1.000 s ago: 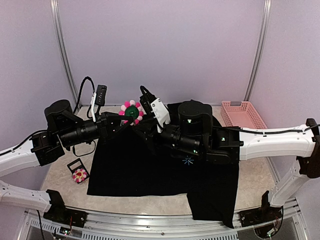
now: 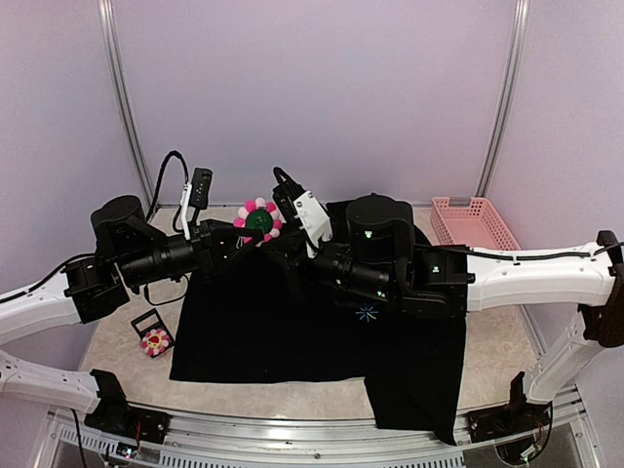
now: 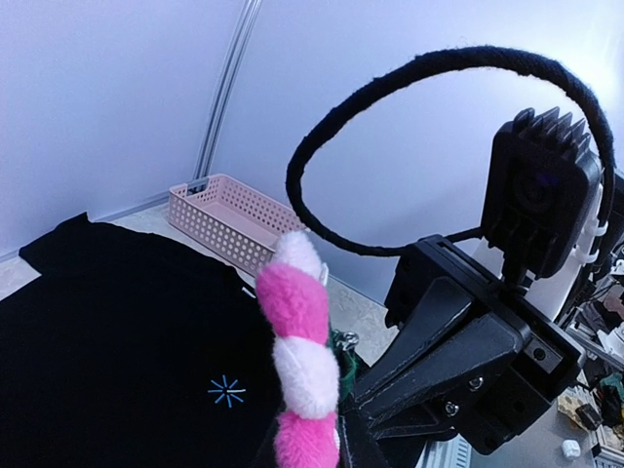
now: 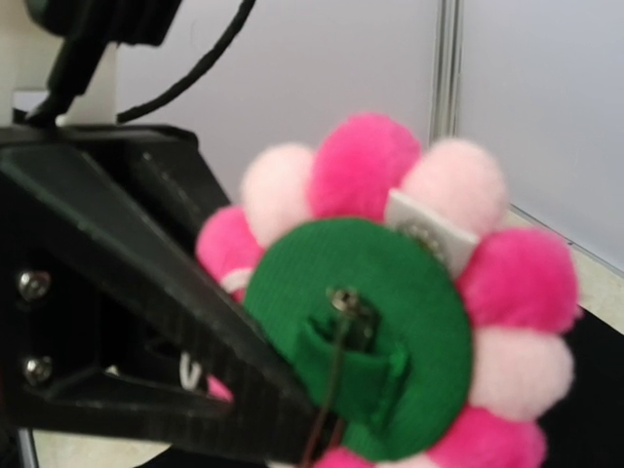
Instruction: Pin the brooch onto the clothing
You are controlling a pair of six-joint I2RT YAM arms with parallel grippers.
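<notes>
The brooch (image 2: 258,220), a flower with pink and white plush petals and a green felt back, hangs in the air above the black clothing (image 2: 263,336). My left gripper (image 2: 255,238) is shut at its lower edge and appears to hold it; the exact grip is hidden. In the right wrist view, the green back (image 4: 390,283) shows a metal pin (image 4: 336,361) running down. The left wrist view has the petals (image 3: 307,375) edge-on. My right gripper is shut close to the back; whether the pin is between its tips cannot be seen.
A pink basket (image 2: 474,224) stands at the back right. Another flower brooch (image 2: 155,341) lies beside a black frame (image 2: 147,320) at the left. A blue star mark (image 2: 367,313) is on the clothing. The two arms are very close together.
My left arm and the brooch have shifted very slightly to the right and down. My right arm and the clothing look unchanged.
</notes>
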